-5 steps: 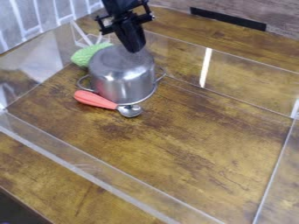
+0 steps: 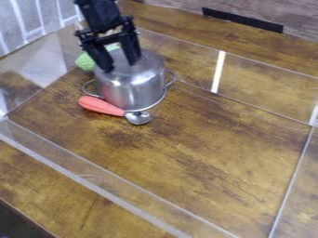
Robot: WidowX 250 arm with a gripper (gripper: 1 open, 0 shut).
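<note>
My black gripper hangs low over a steel pot in the upper left, its fingers open above the pot's top. The pot has wire handles at its sides. A red-handled utensil with a metal head lies in front of the pot. A green object sits behind the pot at left, partly hidden by the pot and gripper.
The wooden table is clear to the right and in front. A white tape strip lies right of the pot. Clear panels or edges run along the left and front.
My gripper has moved left and down, closer over the pot and the green object. The pot and red utensil look unmoved.
</note>
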